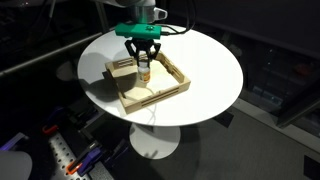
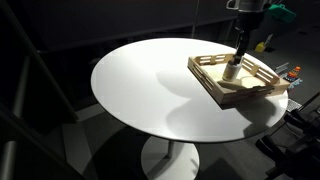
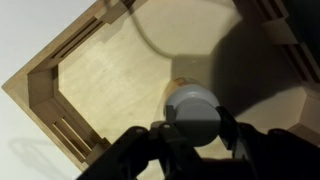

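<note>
A small bottle [image 1: 144,72] with a white cap and an orange-brown label is inside the wooden tray [image 1: 152,99]. In the wrist view the cap of the bottle [image 3: 193,112] lies between the dark fingers. My gripper is shut on it from above. Exterior view 2 has the bottle [image 2: 231,72] under the gripper [image 2: 240,56]. Whether its base touches the tray floor is hard to tell.
A round white table [image 2: 150,85] carries the slatted tray, and its surface outside the tray is bare. Low wooden walls [image 3: 75,130] surround the bottle. Tools and coloured items [image 2: 291,75] lie beyond the table.
</note>
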